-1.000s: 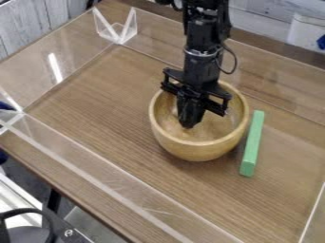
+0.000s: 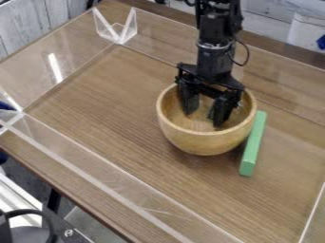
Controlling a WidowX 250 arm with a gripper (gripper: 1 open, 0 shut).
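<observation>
My gripper [image 2: 203,104] reaches down from the top centre into a wooden bowl [image 2: 191,140]. Its black fingers stand open, spread inside the bowl; whether anything lies between them is hard to see. A green bar [image 2: 250,147] lies on the table just right of the bowl, running toward the front.
The wooden table [image 2: 102,161] is largely clear to the left and front. A clear angular object [image 2: 114,27] sits at the back left. Black cables lie at the lower left edge.
The bowl has shifted slightly right, against the green bar's side. The gripper's fingers have moved within the bowl and appear more spread.
</observation>
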